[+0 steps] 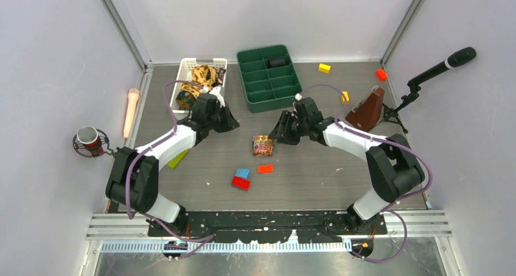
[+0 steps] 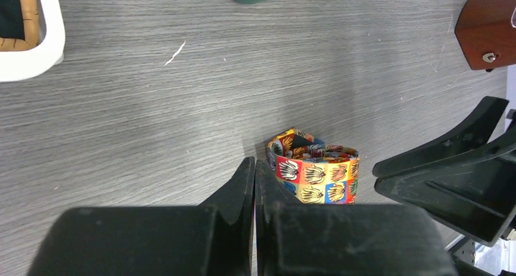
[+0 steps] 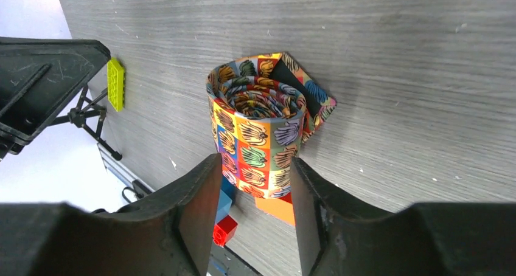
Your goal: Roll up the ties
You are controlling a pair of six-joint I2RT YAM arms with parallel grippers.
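Observation:
A rolled tie with a colourful hand-print pattern (image 1: 263,146) rests on the table, coiled, with its dark-lined tip sticking out of the roll (image 3: 254,139). Just right of it in the top view is my right gripper (image 1: 282,136), its fingers part open. In the right wrist view the roll lies beyond the two fingertips, and I cannot tell whether they touch it. Up and to the left of the roll, my left gripper (image 1: 233,126) is shut, its fingertips (image 2: 246,169) together and nothing showing between them. More patterned cloth (image 1: 204,76) lies in the white basket (image 1: 182,75).
The green compartment box (image 1: 255,81) stands at the back with a dark roll (image 1: 277,62) in it. Blue (image 1: 242,173), red (image 1: 240,183) and orange (image 1: 265,169) blocks lie in front of the tie. A brown wooden object (image 1: 366,110) stands at right.

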